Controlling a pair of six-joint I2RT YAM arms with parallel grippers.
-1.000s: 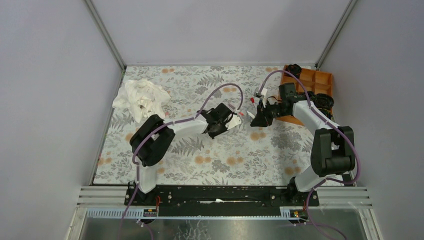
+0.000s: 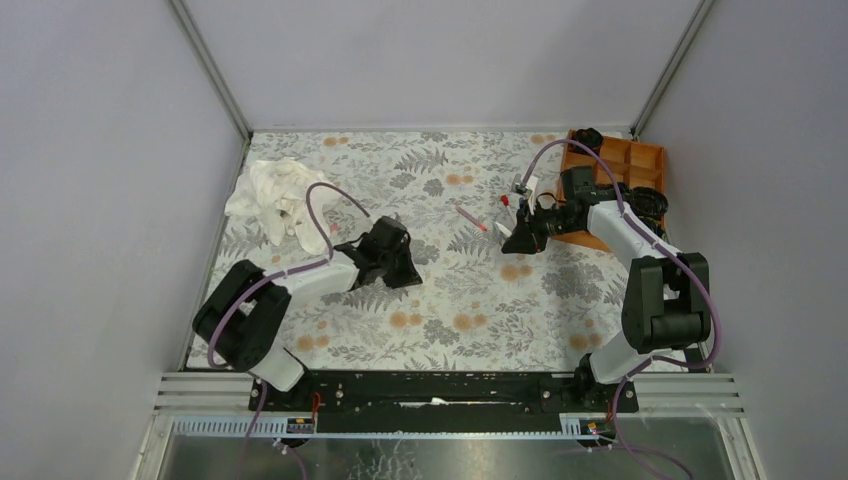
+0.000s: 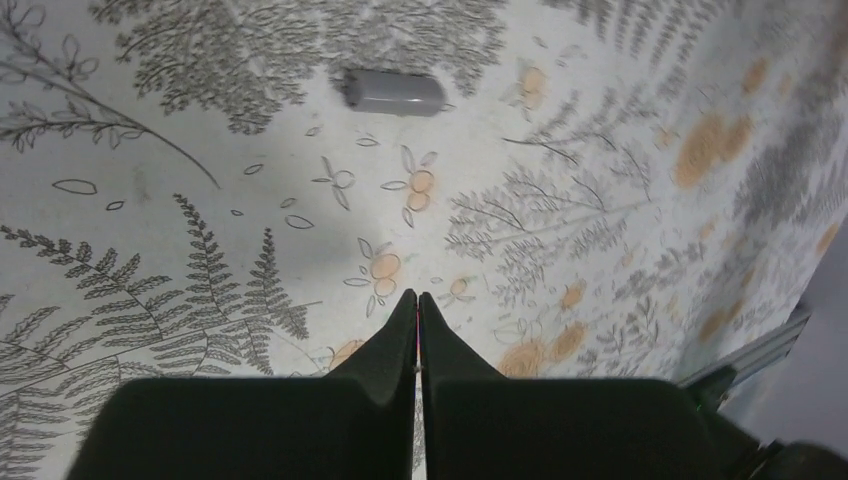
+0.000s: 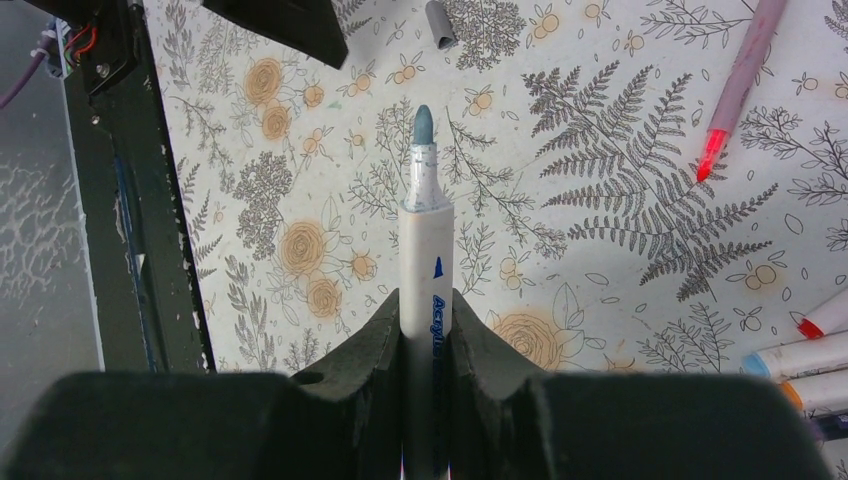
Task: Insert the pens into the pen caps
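In the right wrist view, my right gripper is shut on a white pen (image 4: pixel 427 260), its grey-blue tip bare and pointing away from the fingers. A small grey pen cap (image 3: pixel 396 93) lies on its side on the patterned cloth, ahead of my left gripper. That gripper is shut, with nothing showing between its fingers. The same cap shows at the top of the right wrist view. A pinkish-red pen (image 4: pixel 748 70) with a bare red tip lies on the cloth, apart from both grippers; the top view shows it between the arms.
Several other pens, among them an orange-ended one (image 4: pixel 820 390), lie at the right edge of the right wrist view. An orange compartment box (image 2: pixel 645 160) stands at the back right, partly behind the right arm. White crumpled cloth (image 2: pixel 280 195) lies back left. The front middle is clear.
My left gripper has moved left, away from the right one. The right arm has stayed in place.
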